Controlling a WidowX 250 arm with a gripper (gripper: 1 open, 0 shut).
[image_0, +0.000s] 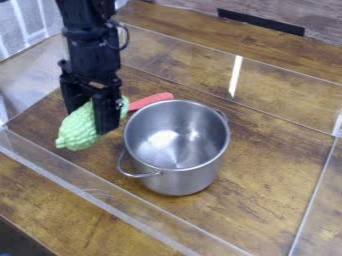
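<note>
My black gripper (96, 105) is at the left, shut on a pale green, bumpy, long toy vegetable held slantwise between its fingers, left of a stainless steel pot (175, 150) with side handles. The pot stands upright on the wooden table and looks empty. Behind it, partly hidden, lies a red object (151, 100).
The wooden table (261, 170) is clear to the right and in front of the pot. Clear strips or panel edges cross it, with a short white tape mark (235, 76) at the back. A pale clear barrier stands at the upper left.
</note>
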